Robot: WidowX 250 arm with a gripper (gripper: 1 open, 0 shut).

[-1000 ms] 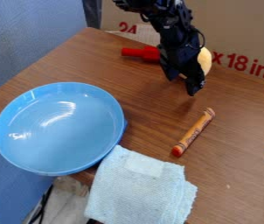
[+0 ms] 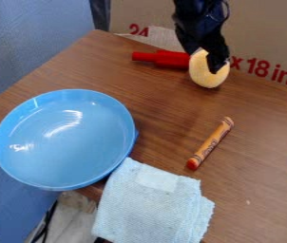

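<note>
My gripper point(image 2: 210, 59) is at the top centre, dark, reaching down just above a pale yellow oval object point(image 2: 208, 74) near the back of the wooden table; whether its fingers are open or shut on that object is hard to tell. A red cylindrical item point(image 2: 159, 58) lies to the left of it, partly behind the arm. An orange crayon-like stick point(image 2: 211, 143) with a red end lies at centre right.
A blue plate point(image 2: 63, 138) sits at the left near the table edge. A folded light-blue cloth point(image 2: 151, 203) lies at the front. A cardboard box point(image 2: 273, 33) stands along the back. The table's middle and right are mostly clear.
My gripper has moved up and back, from in front of the yellow object to above it, uncovering more of that object.
</note>
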